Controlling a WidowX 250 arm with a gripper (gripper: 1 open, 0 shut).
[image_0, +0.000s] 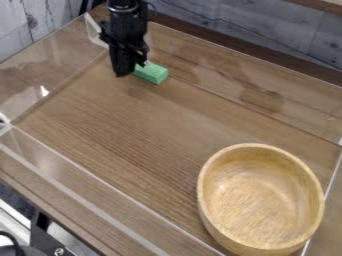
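Observation:
My black gripper is high in the camera view, at the back left of the wooden table. A small green block lies just right and below it on the table. The gripper is small and dark, so whether it is open or shut cannot be made out.
A large yellow-beige oval bowl sits at the front right. The middle of the table is clear. A grey wall runs along the back, and the table's left edge drops to a dark floor at lower left.

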